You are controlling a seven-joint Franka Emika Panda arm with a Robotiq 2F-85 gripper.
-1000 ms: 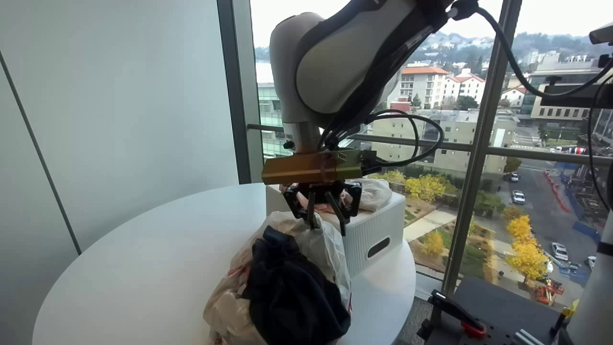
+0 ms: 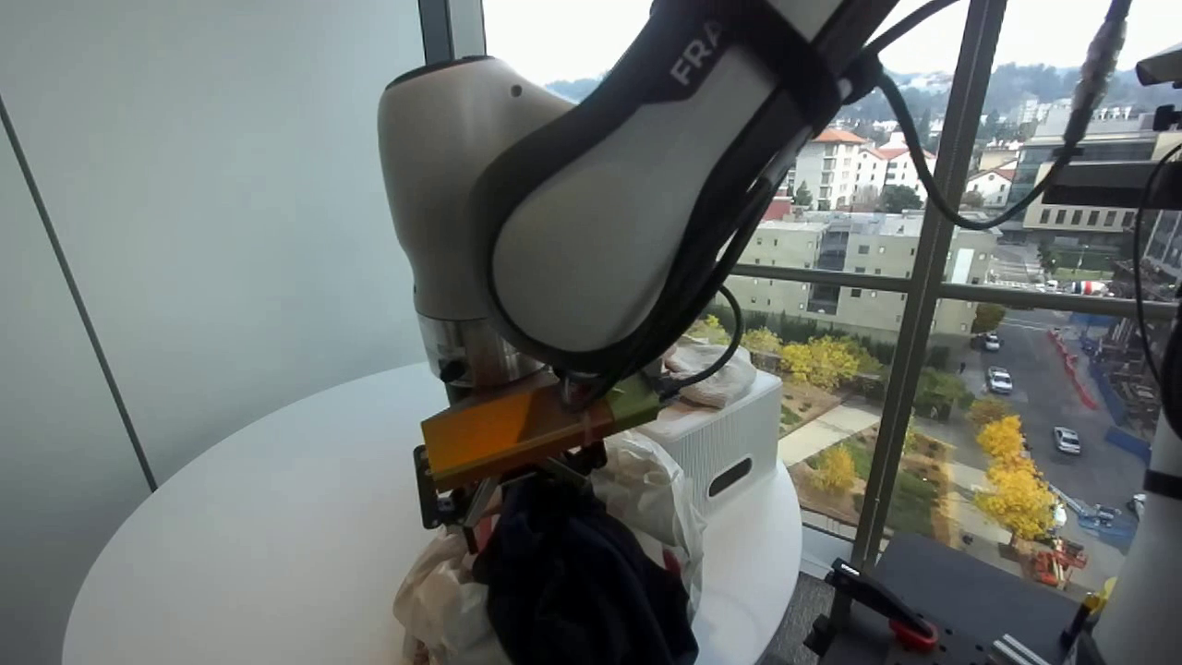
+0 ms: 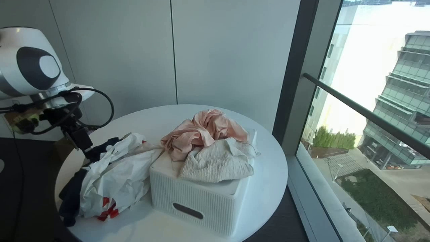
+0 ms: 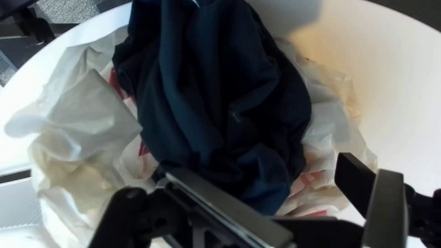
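Note:
A dark navy cloth [image 2: 576,576] lies heaped on a crumpled white plastic bag [image 2: 654,477] on the round white table [image 2: 277,521]. In the wrist view the cloth [image 4: 215,103] fills the middle, with the bag [image 4: 86,120] spread out around it. My gripper is open at the cloth's lower edge; one finger [image 4: 231,210] overlaps the cloth, and the other stands off to the right over the bag. Exterior view 1 has the gripper [image 2: 526,499] tilted at the top of the heap, partly hidden. Whether the fingers touch the cloth is hard to tell.
Beside the bag stands a white ribbed box [image 3: 189,193] with a handle slot. On its top lie a pink cloth [image 3: 201,133] and a whitish textured cloth [image 3: 219,163]. Bare table extends left of the heap in exterior view 1. A window borders the table on the right.
My arm has come down and toward the camera, from beside the box to the dark cloth. The gripper has turned and tilted. The cloth and bag edge now spread farther right.

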